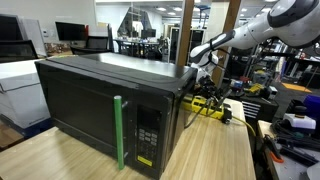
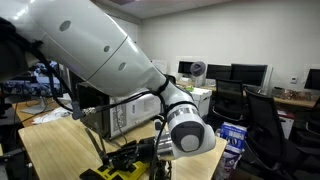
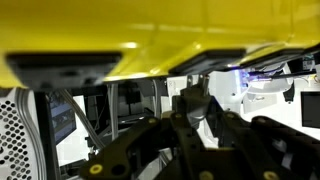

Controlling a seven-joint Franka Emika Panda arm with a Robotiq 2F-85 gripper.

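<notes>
My gripper [image 2: 118, 158] is low over the table on the far side of the microwave, with its black linkage spread around a yellow object [image 2: 128, 174]. In exterior view 1, the same yellow object [image 1: 205, 108] peeks out behind the microwave's right side, close to the gripper's dark parts. A blurred yellow band [image 3: 150, 45] with black patches fills the top of the wrist view. How the fingertips stand, and whether they touch the yellow object, is hidden.
The black microwave [image 1: 90, 105], with a green-handled door, takes up much of the table. Bare wooden tabletop [image 1: 215, 150] lies in front and to its right. Black office chairs [image 2: 270, 118] stand beyond the table, near a blue box [image 2: 230, 138].
</notes>
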